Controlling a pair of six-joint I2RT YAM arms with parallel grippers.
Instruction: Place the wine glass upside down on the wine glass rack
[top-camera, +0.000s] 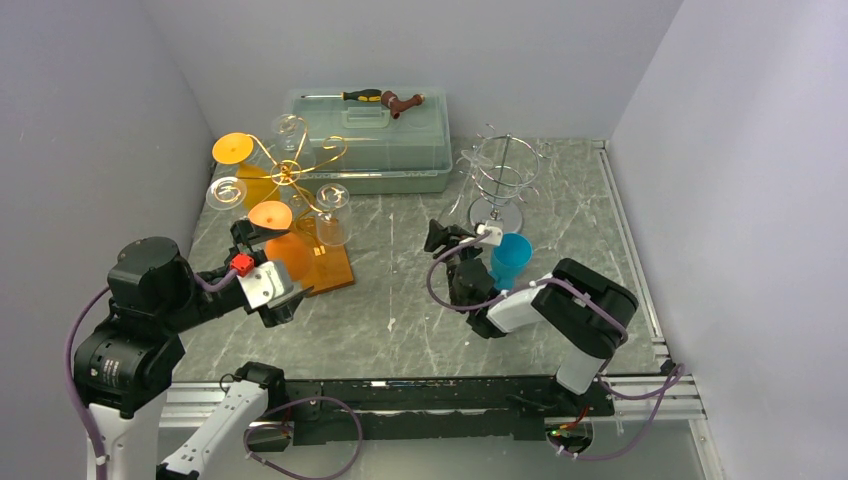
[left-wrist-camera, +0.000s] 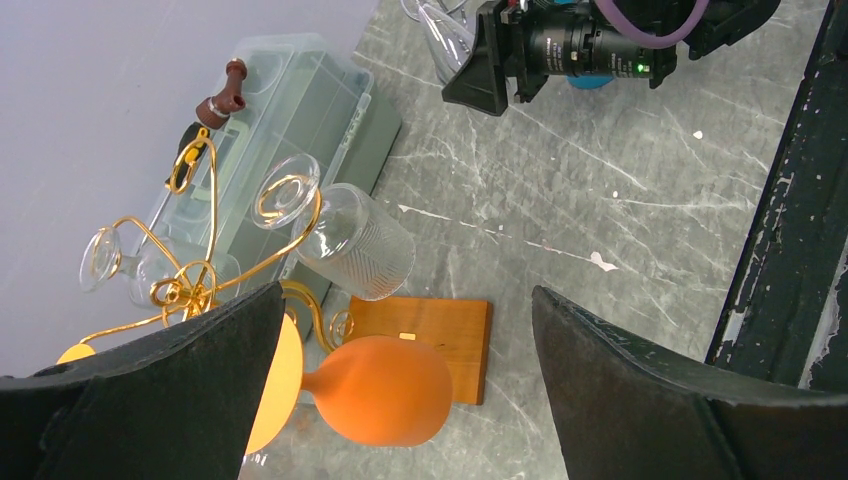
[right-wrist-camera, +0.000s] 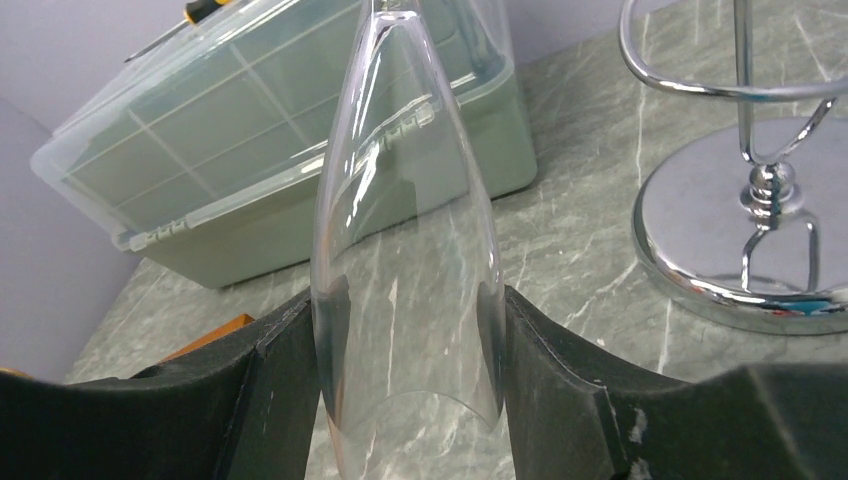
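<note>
In the right wrist view a clear wine glass (right-wrist-camera: 405, 240) has its stem up and its bowl mouth down. My right gripper has one finger on either side of the bowl; whether the fingers press on the glass I cannot tell. The glass's foot is out of that view. To the right stands the silver rack, its round base (right-wrist-camera: 690, 220) and a wire ring showing; in the top view the rack (top-camera: 505, 180) is just behind my right gripper (top-camera: 432, 236). My left gripper is open and empty, near the gold rack (top-camera: 287, 172).
Clear and orange glasses (top-camera: 290, 255) hang upside down on the gold rack at the left. A green toolbox (top-camera: 400, 185) with a screwdriver on top stands at the back. Beside my right gripper is a blue cup (top-camera: 512, 250). The middle floor is clear.
</note>
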